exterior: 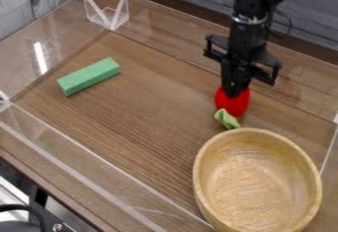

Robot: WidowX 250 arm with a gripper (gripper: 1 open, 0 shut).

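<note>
A red object (232, 102) with a pale green part (227, 119) at its lower end rests on the table (145, 147), right of centre. The black gripper (227, 78) hangs from the top directly above it, its lower end at or just over the red object's top. Whether anything is between the fingers is too small to tell; the fingers look drawn together.
A large tan bowl (254, 182) fills the lower right. A green block (89, 76) lies at the left. The middle and lower left of the table are clear, with raised edges along the back and left.
</note>
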